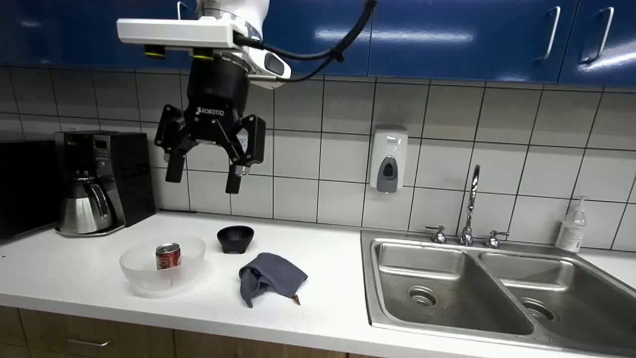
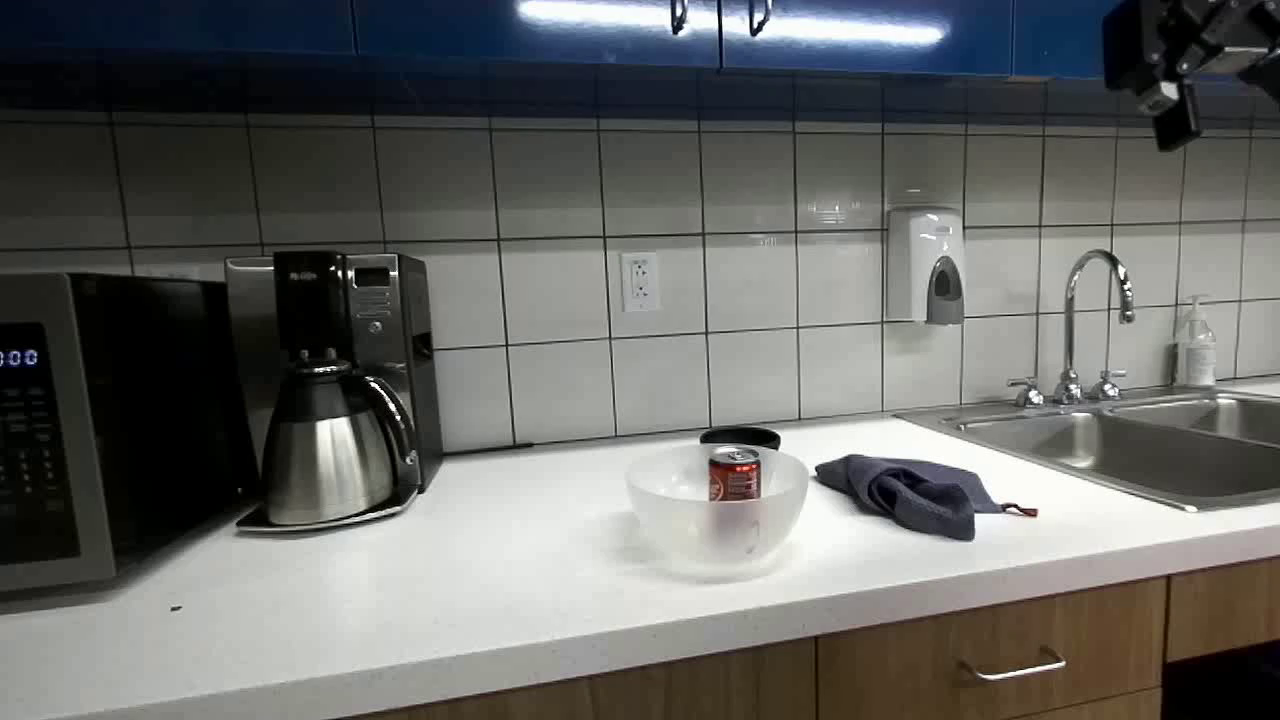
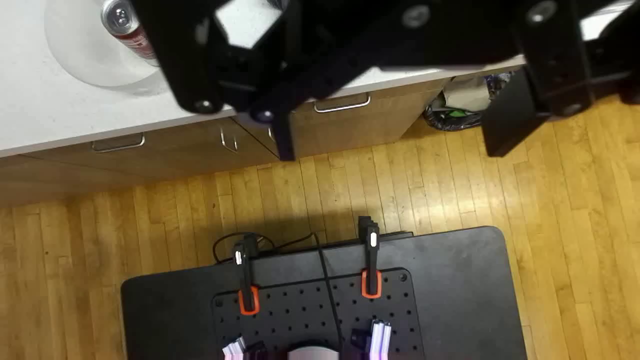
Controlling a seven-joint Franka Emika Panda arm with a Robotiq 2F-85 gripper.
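Note:
High above the counter hangs my gripper, open and empty, its two fingers spread well apart. In the wrist view the gripper spans the upper part of the picture, over the counter's front edge and the floor. A frosted bowl stands on the white counter with a red soda can upright inside it. Behind and to the right of it sits a small black bowl. A crumpled dark grey cloth with a small reddish tip lies farther right. No object touches the gripper.
A coffee maker and a microwave occupy the left end. On the right is a double steel sink with a tall faucet. Blue cabinets hang above. Bare counter lies between cloth and sink.

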